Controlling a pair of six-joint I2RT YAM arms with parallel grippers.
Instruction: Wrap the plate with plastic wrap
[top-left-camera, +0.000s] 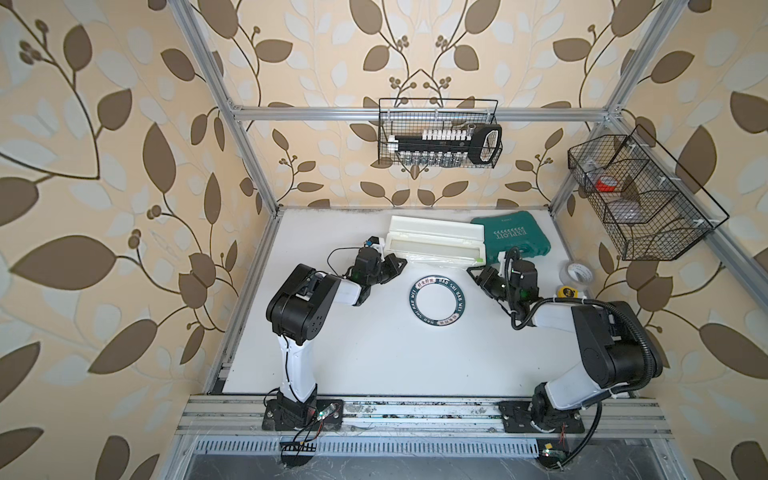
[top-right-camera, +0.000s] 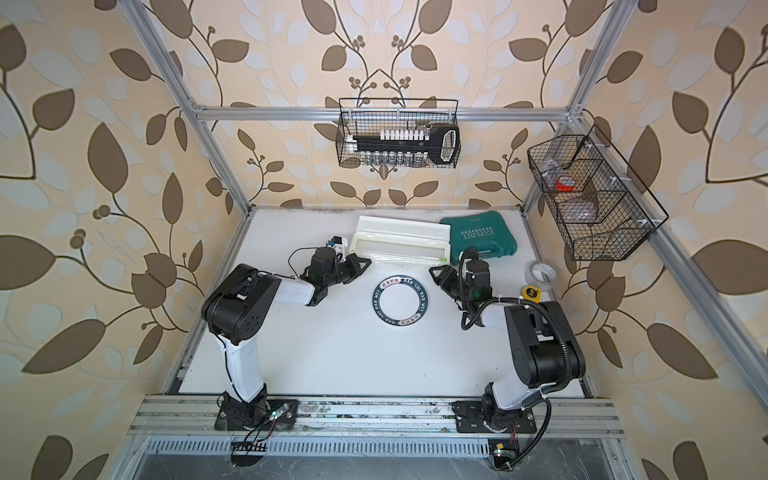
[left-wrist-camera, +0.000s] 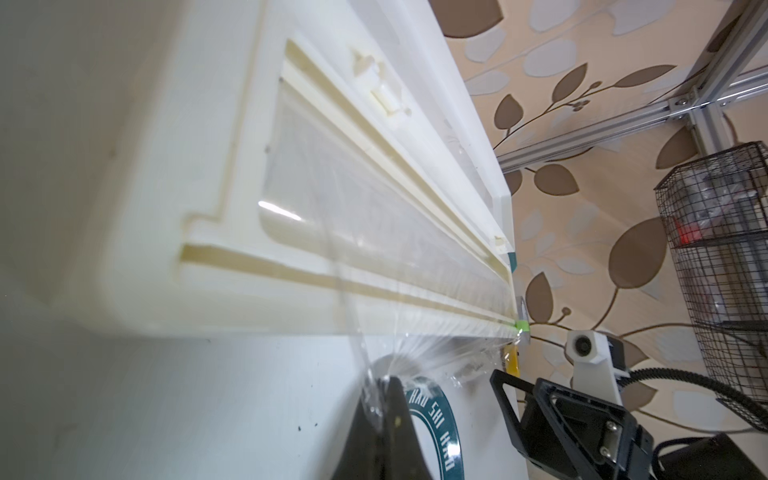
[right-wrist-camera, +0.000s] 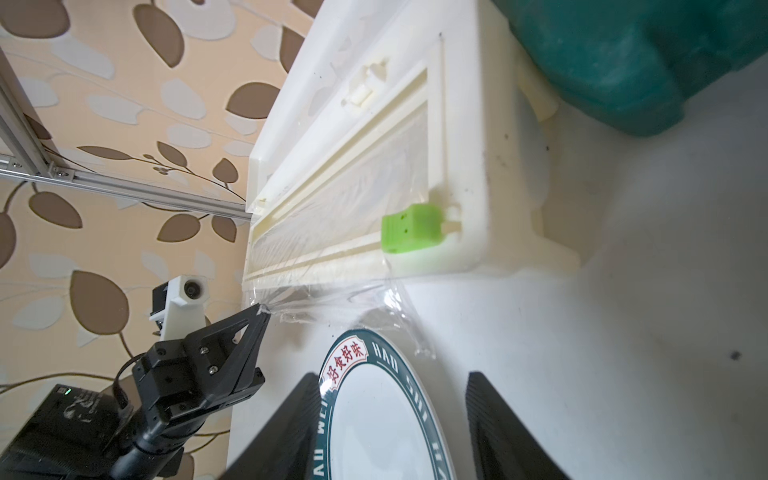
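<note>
A plate (top-left-camera: 436, 320) with a dark lettered rim lies mid-table. Behind it stands the white wrap dispenser (top-left-camera: 434, 225), lid up, a green cutter (right-wrist-camera: 412, 228) at its right end. Clear plastic wrap (right-wrist-camera: 336, 304) hangs from its front edge. My left gripper is shut on the pulled-out wrap, just left of and behind the plate. My right gripper hangs right of the plate, fingers apart, with nothing visible between them but the plate beyond.
A teal case (top-left-camera: 510, 232) lies right of the dispenser. A tape roll (top-left-camera: 576, 273) and a yellow item (top-right-camera: 531, 293) are at the right edge. Wire baskets (top-left-camera: 438, 136) hang above. The table's front is clear.
</note>
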